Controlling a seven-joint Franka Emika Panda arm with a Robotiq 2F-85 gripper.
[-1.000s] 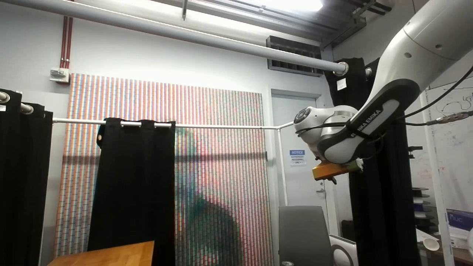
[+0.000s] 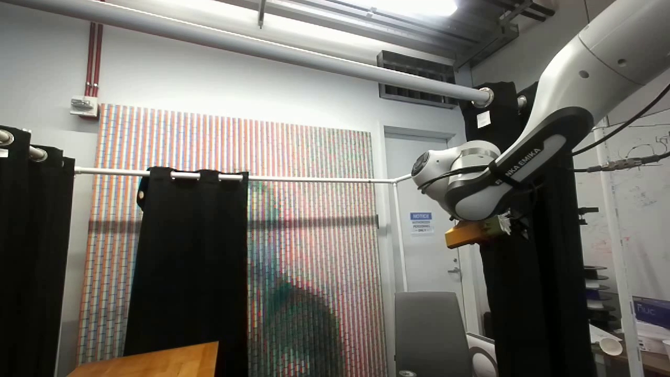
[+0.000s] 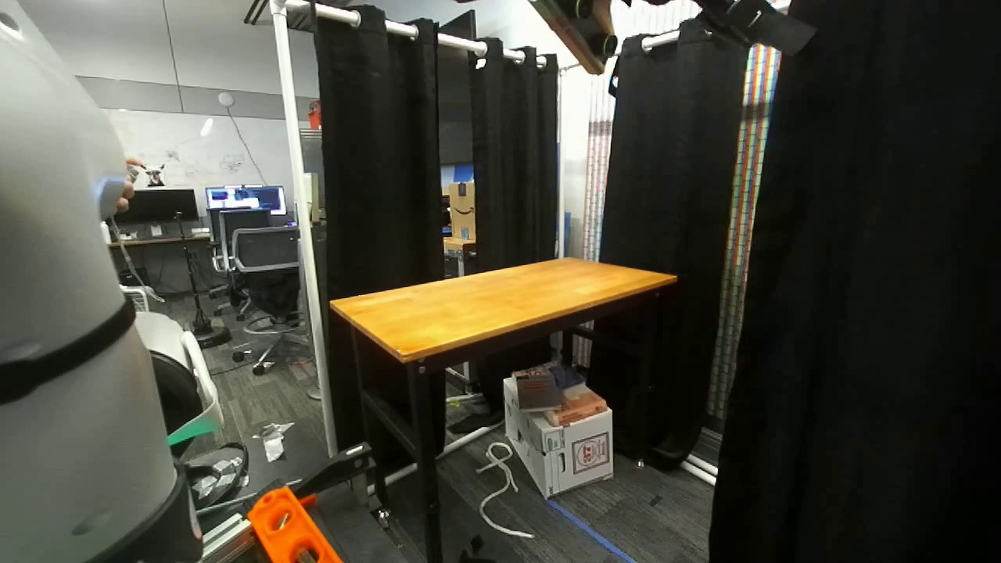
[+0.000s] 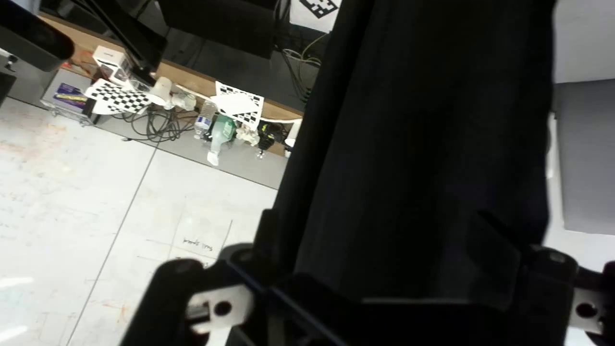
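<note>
In the wrist view my gripper stands open, its dark fingers wide apart at the lower left and lower right. A black curtain (image 4: 438,115) fills the view between and beyond them, and whether they touch it cannot be told. No separate object shows between the fingers. In exterior view 1 the arm's white wrist (image 2: 465,169) hangs high at the right, in front of the black curtain, with an orange-brown block-like part (image 2: 465,235) beneath it. The fingertips are lost against the dark cloth there.
A bare wooden table (image 3: 507,299) stands well below, a white box (image 3: 572,450) beneath it on the floor. Behind the curtain lie a whiteboard (image 4: 75,213) and a cluttered shelf (image 4: 190,86). A grey chair (image 2: 428,333) stands near the door.
The arm's wrist has moved slightly up and left in exterior view 1, and its underside has turned toward the curtain. The curtain's left edge has shifted left.
</note>
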